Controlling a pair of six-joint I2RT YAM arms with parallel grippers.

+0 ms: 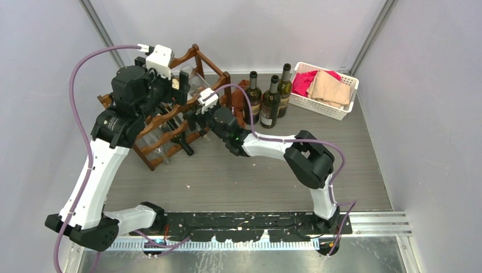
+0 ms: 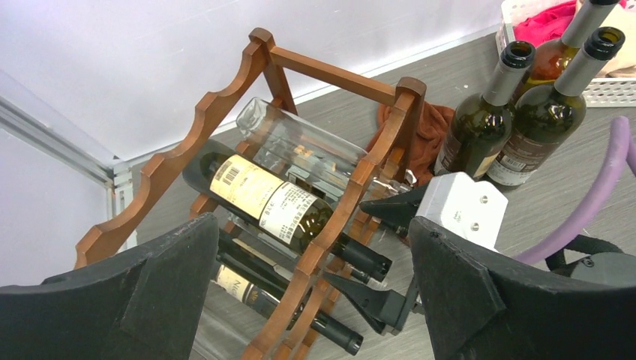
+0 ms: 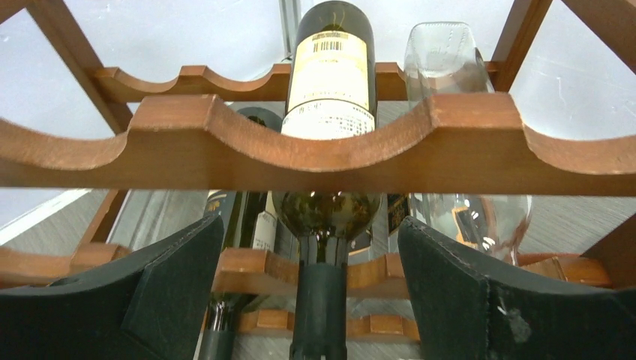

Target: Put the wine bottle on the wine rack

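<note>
A dark wine bottle (image 2: 259,196) with a cream label lies in the wooden wine rack (image 2: 154,176) below the top tier, passing under the top front rail with its neck sloping down. My right gripper stands open, its fingers (image 3: 172,281) on either side of the bottle's neck and clear of it. My left gripper hangs open above the rack with nothing held, as the left wrist view shows. In the top view both arms cover part of the rack, and the bottle is mostly hidden there.
Three upright bottles (image 1: 270,105) stand right of the rack, near a white basket (image 1: 321,108) of cloths. A brown cloth (image 2: 427,135) lies beside the rack. Clear glass bottles and another dark bottle (image 2: 337,331) occupy the rack. The front right table is bare.
</note>
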